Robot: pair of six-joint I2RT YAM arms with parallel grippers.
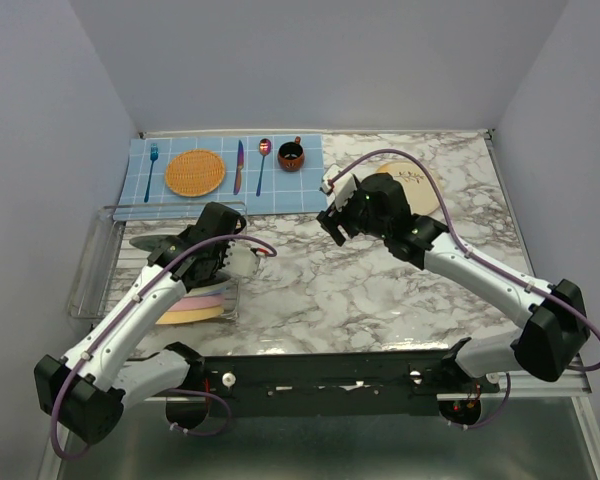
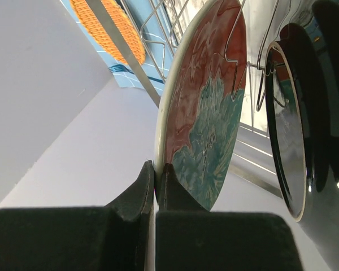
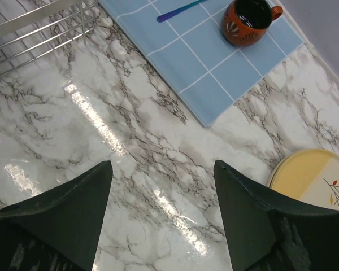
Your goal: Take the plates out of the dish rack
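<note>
My left gripper is shut on the rim of a red and green plate point(image 2: 206, 135) with a pale edge. Wires of the dish rack point(image 2: 251, 66) still run close across the plate's face. A black plate point(image 2: 288, 124) stands beside it in the rack. From above, the rack point(image 1: 90, 262) lies at the left, half covered by my left arm, with pink and yellow plates point(image 1: 190, 314) at its front. Over the bare counter my right gripper is open and empty. The held plate is mostly hidden by the arm in the top view.
A stack of cream plates point(image 3: 311, 180) lies at the back right. On the blue mat point(image 1: 200, 195) are a wicker trivet point(image 1: 195, 173), a fork, a knife, a spoon and a brown cup point(image 1: 291, 155). The marble counter point(image 1: 320, 290) in the middle is clear.
</note>
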